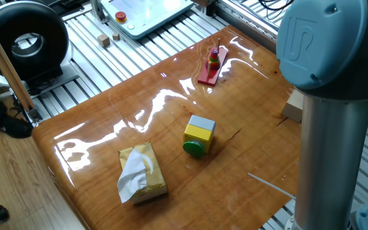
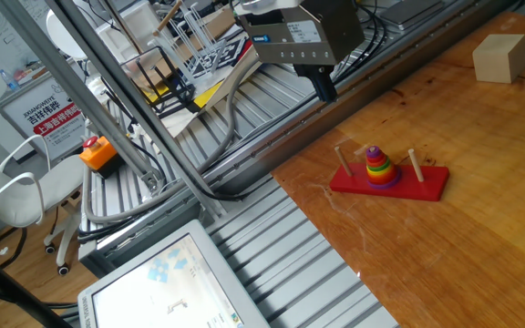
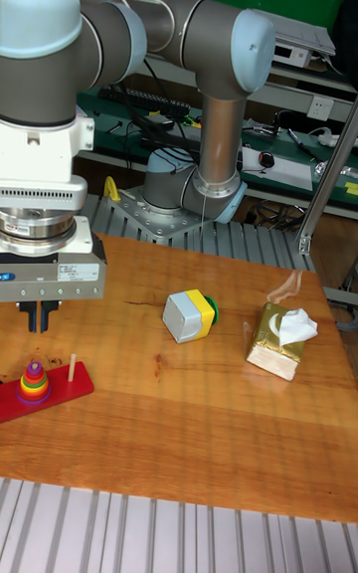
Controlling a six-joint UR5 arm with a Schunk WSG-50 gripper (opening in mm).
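My gripper (image 3: 38, 320) points down above the table. Its dark fingers (image 2: 323, 86) stand close together with nothing visible between them, and whether they are fully shut is unclear. Near it on the table lies a red board (image 2: 431, 182) with upright pegs. A tower of coloured rings (image 2: 382, 170) stands around its middle peg. At mid-table sits a grey and yellow block with a green round end (image 1: 195, 148). A gold tissue pack (image 1: 151, 177) with a white tissue sticking out rests beyond it. In exterior view 1 the gripper is out of view.
A pale wooden block (image 2: 499, 59) stands on the table near the arm's base side. A thin white tie end sticks out from the arm. Off the table are a touch panel (image 1: 147, 14) and two small wooden cubes (image 1: 104, 41). Much of the tabletop is bare.
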